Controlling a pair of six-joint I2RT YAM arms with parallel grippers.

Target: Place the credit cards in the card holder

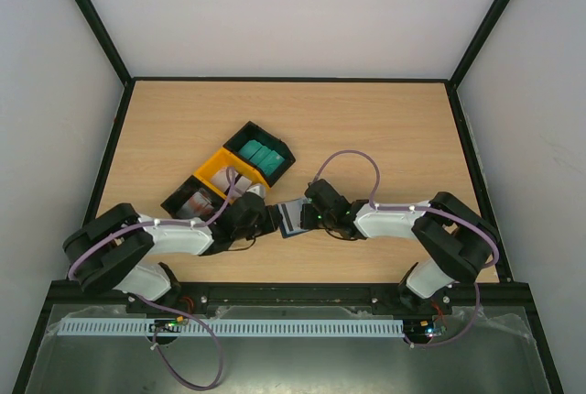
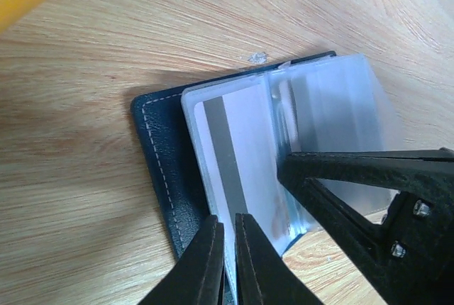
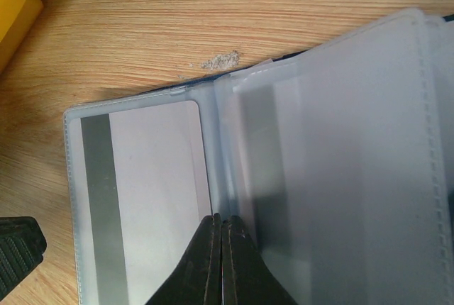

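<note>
The card holder lies open on the table, its dark blue cover [image 2: 164,156] showing along one side and clear sleeves [image 3: 340,142] fanned to the right. A white card with a grey stripe [image 3: 152,177] sits inside the left sleeve. My right gripper is shut, its tips at the fold beside that card, with nothing seen between them. In the left wrist view my left gripper is also shut, its tips over the striped card's sleeve near the left edge; nothing shows between its fingers. Whether either touches the plastic I cannot tell.
Left of the holder stands a row of boxes: a black one with green items [image 1: 261,156], a yellow box [image 1: 220,160] with pale contents, and another black box [image 1: 174,202]. The table's [image 1: 385,119] back and right are free. Both arms crowd the holder.
</note>
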